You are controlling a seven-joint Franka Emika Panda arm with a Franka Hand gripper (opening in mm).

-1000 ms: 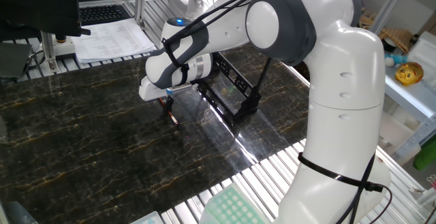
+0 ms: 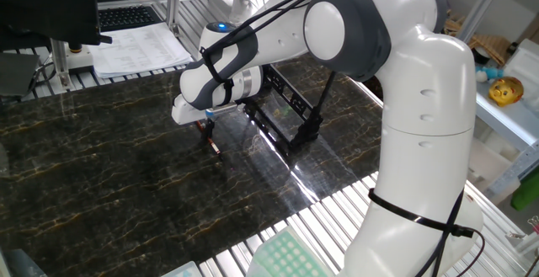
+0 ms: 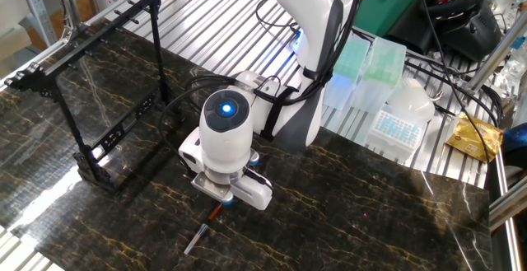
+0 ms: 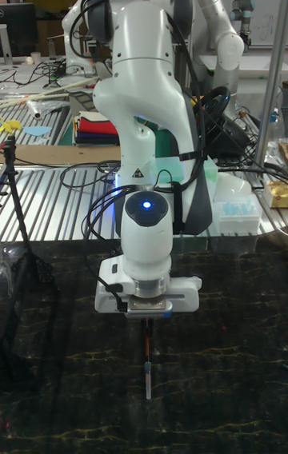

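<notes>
A slim red-brown stick with a pale end, like a pen or brush [image 3: 198, 237], is under my gripper, its pale end toward the front in the third exterior view. Dark fingers [image 2: 209, 132] reach down at the stick in the first exterior view, and my gripper [image 2: 208, 137] points downward there. The white hand [image 4: 146, 293] covers the stick's upper end from above. Whether the fingers are closed around it or merely beside it cannot be made out, nor whether the stick touches the table.
A black open frame [image 3: 101, 146] stands close beside the hand. Dark marbled table [image 2: 101, 184] lies clear on the hand's other side. Near the arm's base are translucent green boxes [image 3: 352, 59] and a white tip rack [image 3: 395, 133]. Papers [image 2: 139, 51] lie beyond the table's edge.
</notes>
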